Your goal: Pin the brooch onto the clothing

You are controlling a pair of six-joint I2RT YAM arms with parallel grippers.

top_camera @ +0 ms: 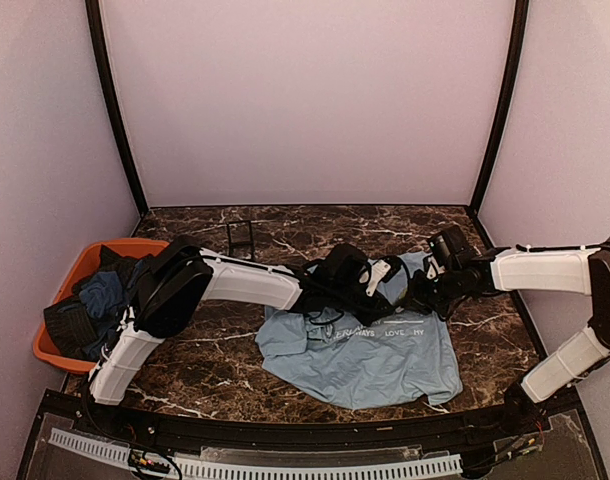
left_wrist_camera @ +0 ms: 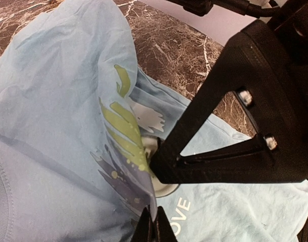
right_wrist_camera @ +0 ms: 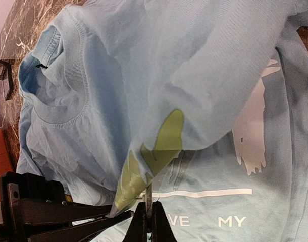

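A light blue shirt [top_camera: 360,365] with white lettering and a green-printed patch lies spread on the marble table. My left gripper is shut on a raised fold of the shirt, at the lower middle of the left wrist view. My right gripper is shut on a thin, pale round brooch at that fold, close beside the left gripper, whose black fingers show at lower left in the right wrist view. The brooch [left_wrist_camera: 164,187] shows partly behind a black gripper part in the left wrist view.
An orange bin [top_camera: 60,350] with dark clothes stands at the left. A black frame [top_camera: 240,240] stands at the back of the table. Bare marble [top_camera: 185,390] shows at front left and along the back. Both arms crowd over the shirt's upper part.
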